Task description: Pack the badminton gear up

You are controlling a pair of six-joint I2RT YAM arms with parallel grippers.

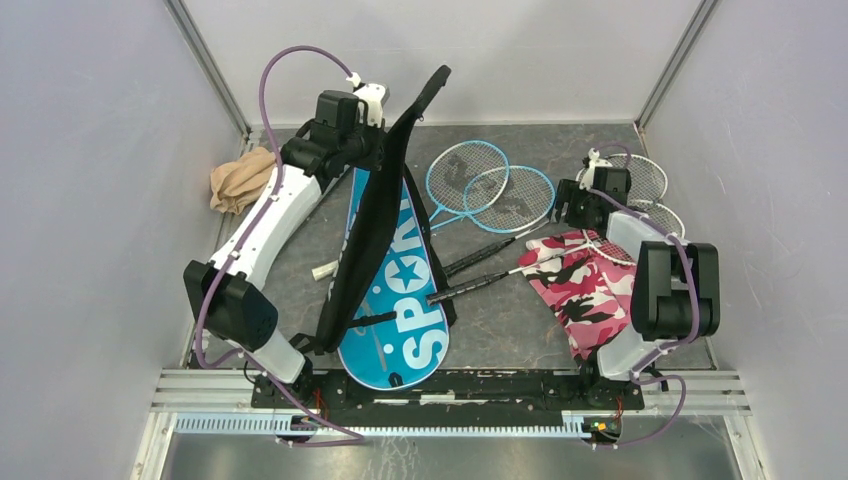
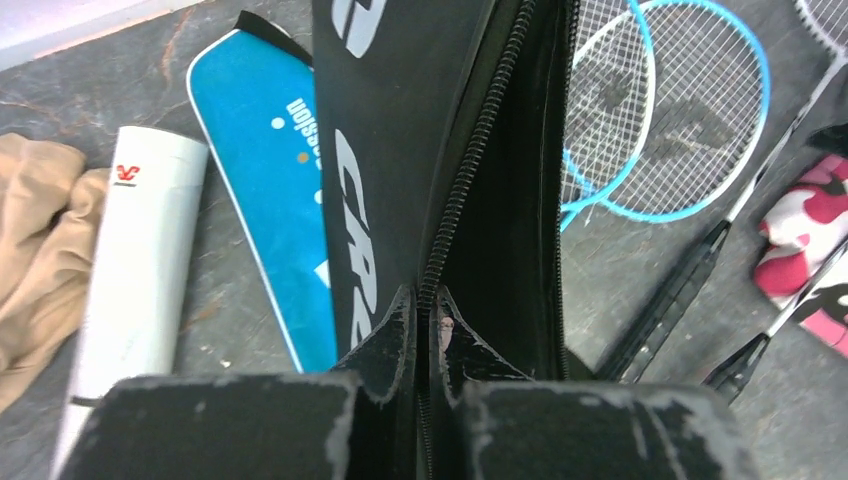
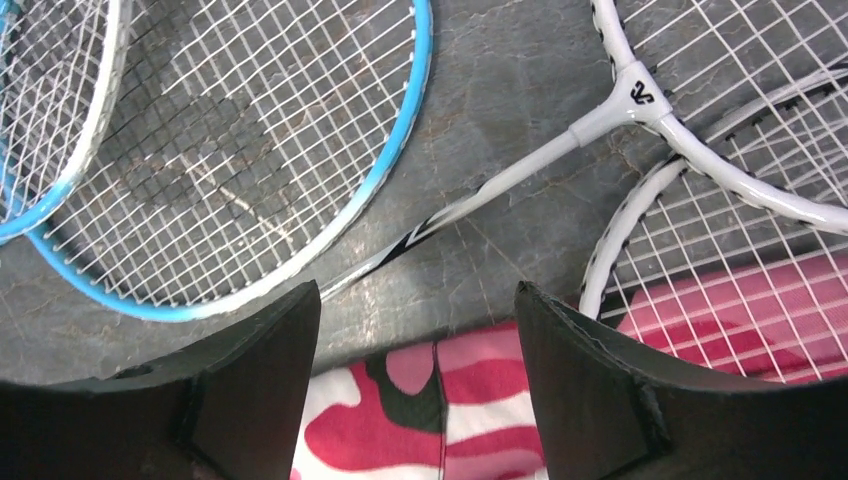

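Note:
A long black racket bag (image 2: pixel 380 150) with white lettering hangs in a narrow upright strip over the floor. My left gripper is shut on its zipper edge. Beneath it lies a flat blue SPORT bag (image 1: pixel 410 335). Two overlapping blue-and-white rackets (image 1: pixel 510 205) rest right of the bags, their strings flat on the floor. Two white rackets (image 3: pixel 690 140) lie at the right, with one shaft (image 3: pixel 500 185) crossing ahead of my right gripper. That gripper is open above the floor, nothing held between its fingers. Dark racket handles (image 1: pixel 470 290) reach the blue bag's edge.
Pink camouflage cloth (image 1: pixel 580 290) is spread at the right, partly under the white rackets. A white tube (image 2: pixel 140 240) and a tan cloth (image 2: pixel 35 240) lie at the left. Bare floor shows between the handles and the camouflage cloth.

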